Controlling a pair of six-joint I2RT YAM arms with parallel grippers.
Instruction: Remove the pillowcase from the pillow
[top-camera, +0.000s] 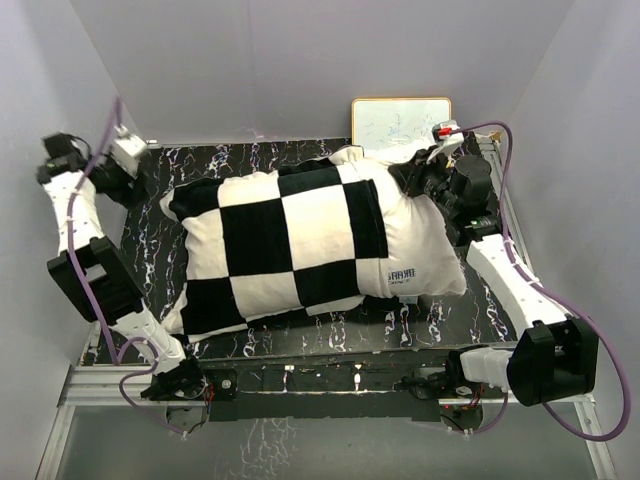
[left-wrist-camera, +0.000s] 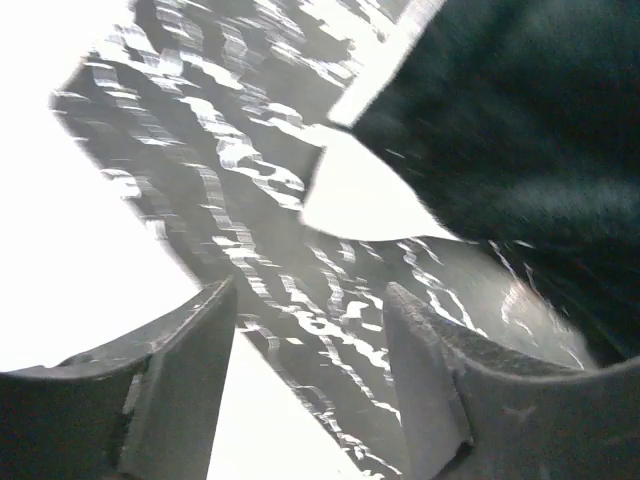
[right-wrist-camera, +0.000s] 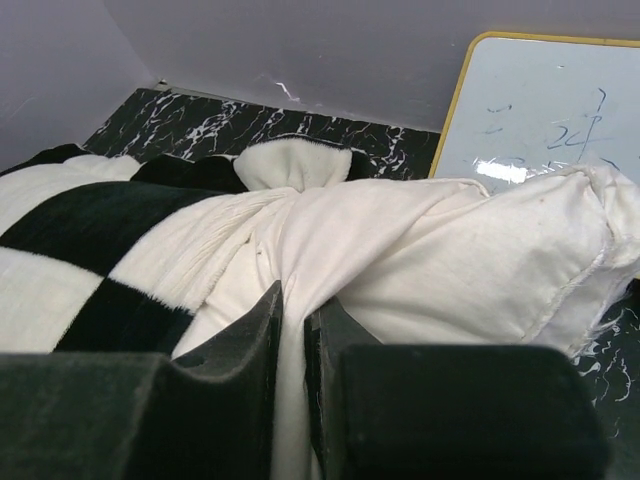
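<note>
The checkered black-and-white pillowcase (top-camera: 270, 230) lies across the table with the pillow in it, its plain white end (top-camera: 420, 245) bulging at the right. My right gripper (top-camera: 410, 172) is shut on white cloth at that upper right end; in the right wrist view a fold runs between its fingertips. My left gripper (top-camera: 130, 180), blurred in the top view, stands open left of the pillowcase's upper left corner; in the left wrist view only marble and a white area show between its fingers, with the case's dark corner (left-wrist-camera: 500, 130) beyond.
A whiteboard (top-camera: 400, 112) stands behind the pillow at the back. Marble table (top-camera: 270, 340) shows bare along the front and at the left edge. Grey walls enclose the sides and back.
</note>
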